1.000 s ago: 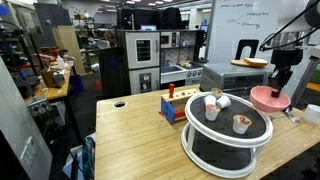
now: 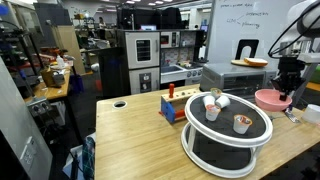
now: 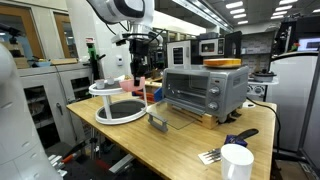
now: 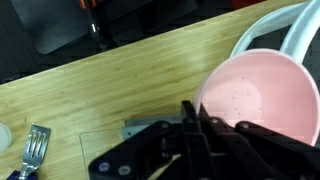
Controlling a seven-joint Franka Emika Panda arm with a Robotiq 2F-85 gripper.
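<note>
A pink bowl (image 2: 272, 99) hangs in the air at the right edge of the two-tiered round stand (image 2: 224, 151), with my gripper (image 2: 284, 95) shut on its rim. In the wrist view the bowl (image 4: 265, 92) fills the right side, its inside facing the camera. The dark fingers reach its left edge there, and nothing shows inside it. From the other exterior side, the bowl (image 3: 130, 86) is partly hidden near the stand's upper tier.
Several small cups are on the stand's dark top. A toaster oven (image 3: 207, 90) stands behind. A white mug (image 3: 236, 162) and a slotted metal spatula (image 3: 209, 156) lie toward the table's near right. Bare wood (image 4: 110, 85) shows left of the bowl.
My gripper has moved a little to the right and down in the exterior view, the pink bowl staying in its grasp. The stand and its cups look unchanged.
</note>
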